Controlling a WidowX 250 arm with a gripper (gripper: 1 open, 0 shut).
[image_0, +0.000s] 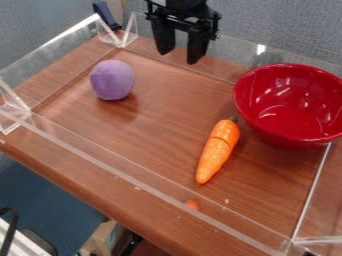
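My black gripper (181, 42) hangs at the top centre, above the back of the wooden tray, its two fingers apart with nothing between them. A purple ball (112, 80) rests on the wood at the left. An orange carrot (217, 151) lies right of centre toward the front, pointing toward the viewer. A large red bowl (286, 108) stands at the right, just beside the carrot's upper end.
Clear low walls (160, 186) surround the wooden surface (130, 130). The middle, between ball, carrot and bowl, is free. A dark object (107, 16) is at the top-left corner, and a grey wall stands behind.
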